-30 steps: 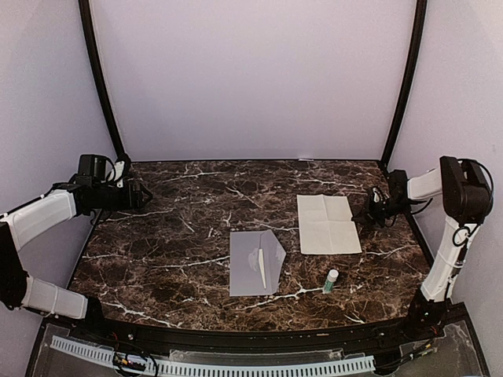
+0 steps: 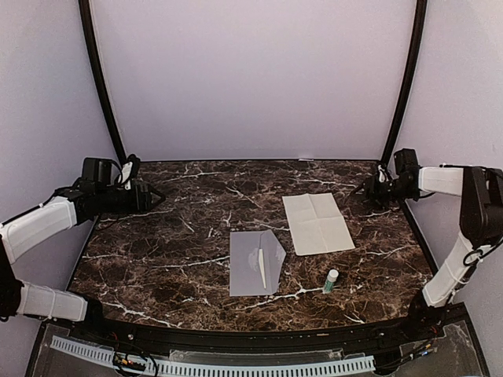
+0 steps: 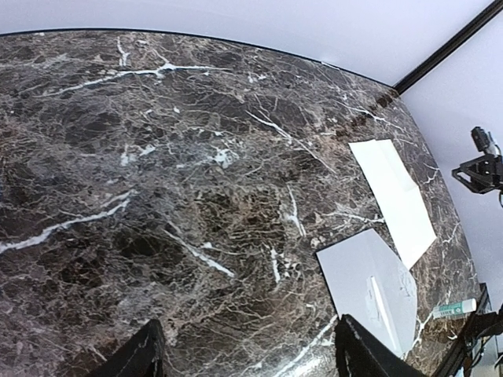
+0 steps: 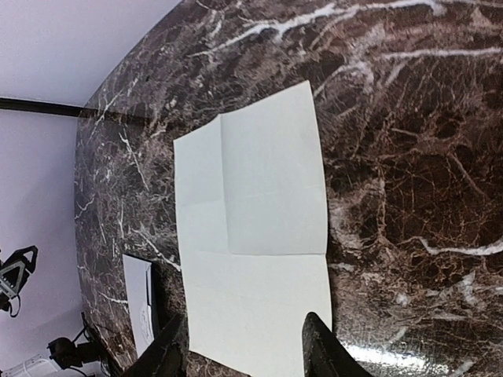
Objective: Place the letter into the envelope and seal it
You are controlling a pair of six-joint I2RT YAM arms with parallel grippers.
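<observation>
A cream letter (image 2: 317, 225) with fold creases lies flat and slightly turned on the dark marble table. Left of it, the grey envelope (image 2: 242, 263) has its pointed flap open to the right. A slim white strip (image 2: 262, 267) rests along the flap's base. In front of the letter is a white-capped glue stick (image 2: 331, 281). My left gripper is over the left of the table, its fingers apart and empty. Right of the letter, my right gripper stands open; the letter (image 4: 259, 290) shows beyond its fingers, apparently not gripped.
The table (image 2: 181, 236) is bare across its left and back parts. A dark front edge (image 2: 236, 338) with a slotted white rail (image 2: 259, 369) borders it nearest the camera. Pale walls enclose the back and sides.
The letter has shifted left and turned. My right gripper has drawn back from beside it. My left gripper has moved a little right.
</observation>
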